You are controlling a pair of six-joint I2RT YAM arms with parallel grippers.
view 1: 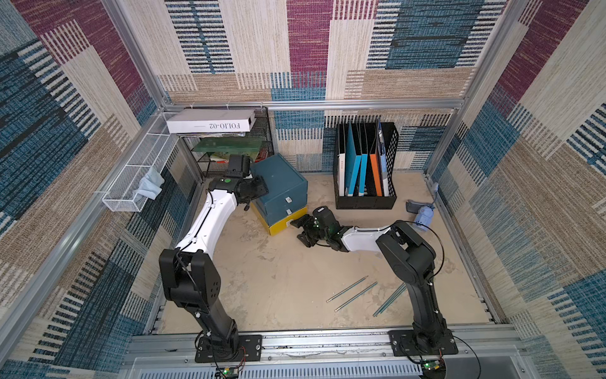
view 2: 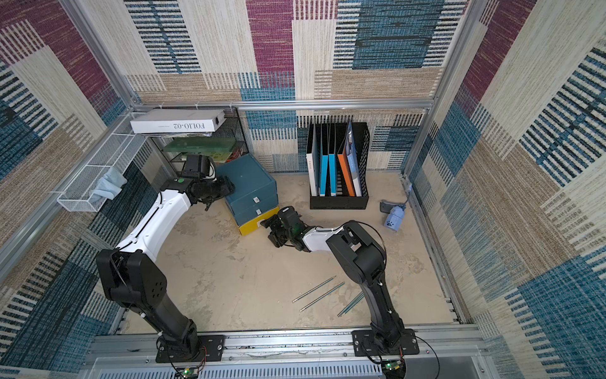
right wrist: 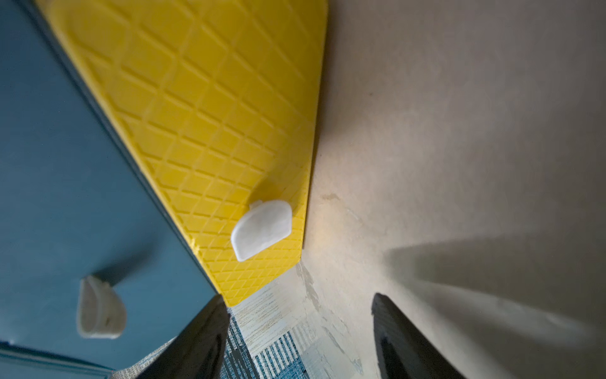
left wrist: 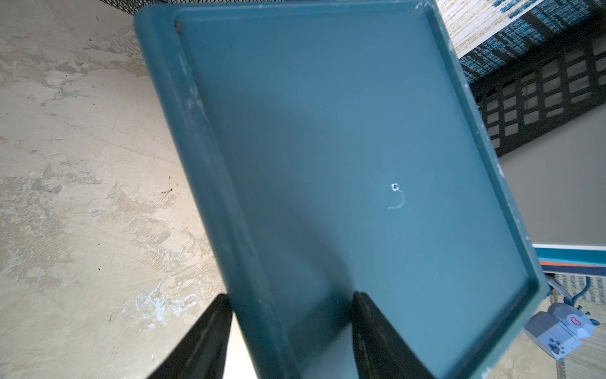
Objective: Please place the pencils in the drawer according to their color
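Observation:
A drawer box with blue upper body [view 1: 274, 180] over a yellow drawer front [right wrist: 208, 113] stands at the back left, with white handles [right wrist: 262, 230]. My left gripper is open above the blue lid [left wrist: 353, 158]. My right gripper is open, just in front of the yellow drawer's handle, with nothing between its fingers. Several thin pencils [view 1: 355, 295] lie on the front right of the table, separate from both grippers.
A black file holder [view 1: 365, 201] with folders stands at the back. A blue object [view 1: 423, 218] sits at the right. Mesh shelves [view 1: 135, 195] line the left corner. The front middle of the table [view 1: 265, 284] is clear.

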